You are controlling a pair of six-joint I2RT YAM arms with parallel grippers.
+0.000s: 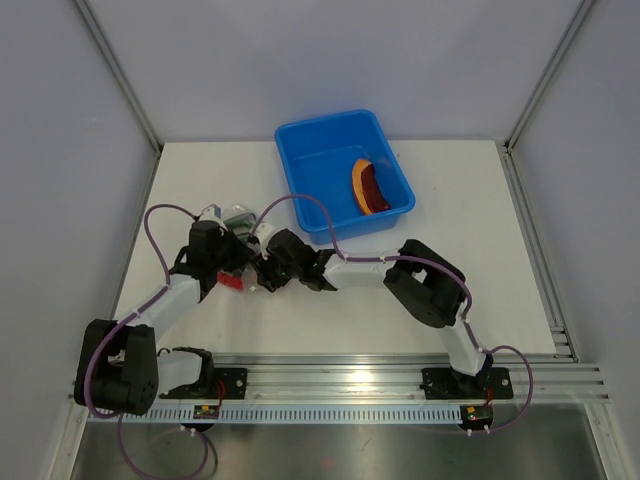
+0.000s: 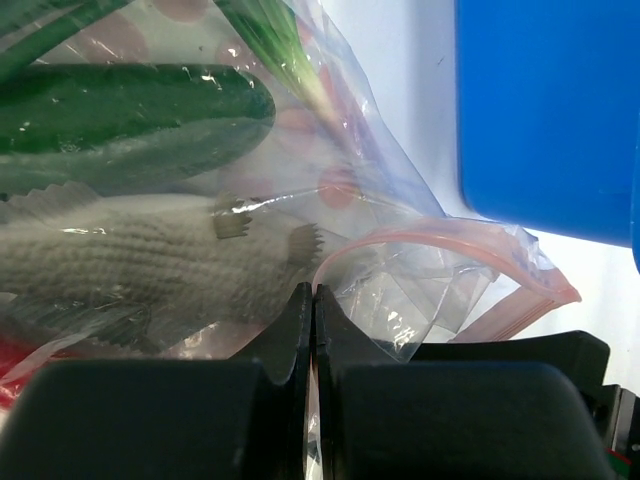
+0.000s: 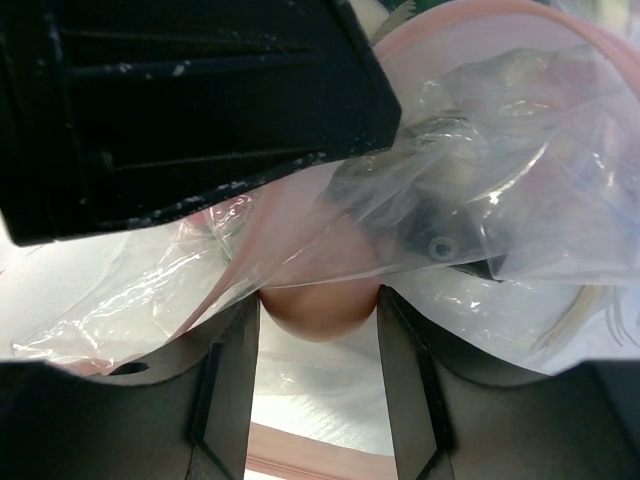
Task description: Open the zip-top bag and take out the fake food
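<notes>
The clear zip top bag (image 2: 390,185) lies at the left of the table, its pink zip rim (image 2: 470,237) bowed open. Through the plastic show a green cucumber (image 2: 130,115), a grey fish (image 2: 130,255) and a green-topped vegetable (image 2: 280,50). My left gripper is shut with the thin bag rim running between its fingertips. At the bag's mouth, my right gripper has its fingers part open. A round orange-brown food piece (image 3: 322,310) sits between them, partly behind plastic; whether they press on it is unclear.
Behind the bag stands a blue bin (image 1: 330,160) holding a yellow-and-brown food item (image 1: 370,187). The left gripper's dark finger (image 3: 240,100) crosses close above the right gripper. Table to the right is clear.
</notes>
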